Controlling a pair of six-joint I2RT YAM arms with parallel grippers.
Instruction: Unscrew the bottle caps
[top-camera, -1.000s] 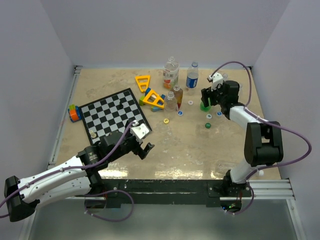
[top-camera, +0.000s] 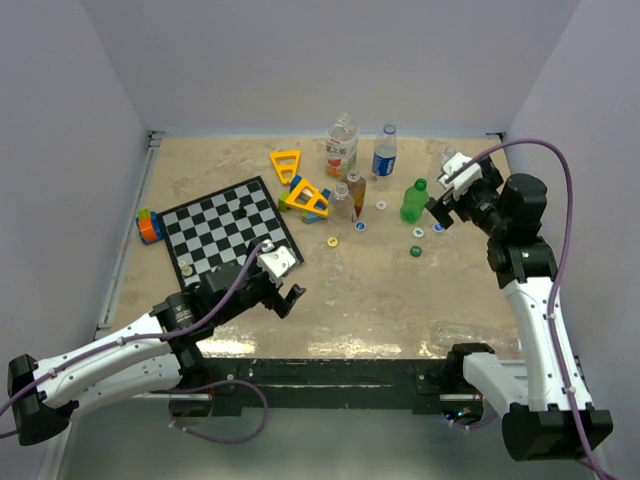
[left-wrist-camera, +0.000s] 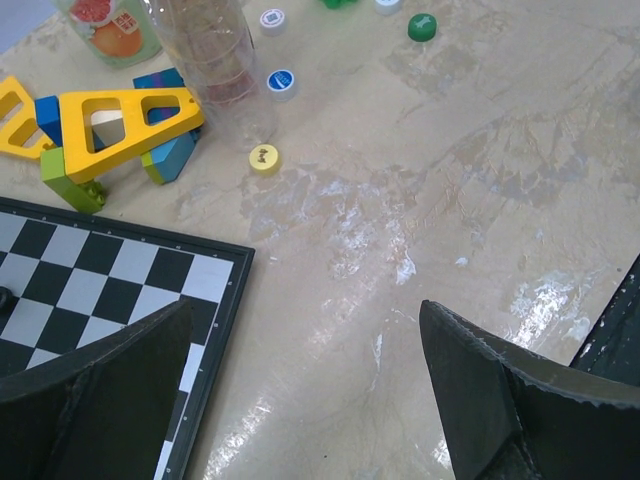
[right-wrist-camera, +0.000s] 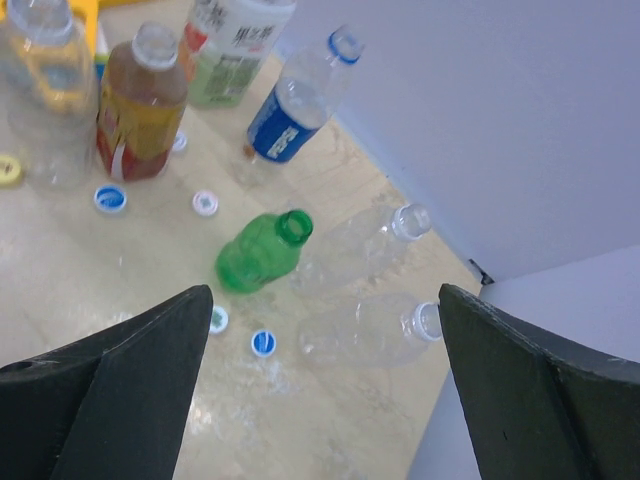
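Several bottles stand toward the back of the table: a green one (right-wrist-camera: 259, 253), a clear one with a blue label (top-camera: 385, 157), a brown one (right-wrist-camera: 141, 110), a slim clear one (top-camera: 341, 207) and a large clear one with a fruit label (top-camera: 341, 150). Loose caps lie in front, among them a green cap (top-camera: 415, 251) and a yellow cap (left-wrist-camera: 265, 159). My right gripper (top-camera: 441, 209) is open above and beside the green bottle, holding nothing. Over the front left, my left gripper (top-camera: 287, 298) is open and empty. Whether the blue-label bottle's blue top is a cap, I cannot tell.
Two more clear bottles, one (right-wrist-camera: 365, 330) nearer and one (right-wrist-camera: 360, 245) behind it, are at the right. Another clear bottle (top-camera: 470, 335) lies at the front right. A checkered board (top-camera: 222, 225) and yellow toy pieces (top-camera: 285, 163) occupy the left. The middle front is clear.
My right arm has drawn away from above the green bottle, rising and shifting right, so that bottle now shows fully in the top view. The left arm stays where it was.
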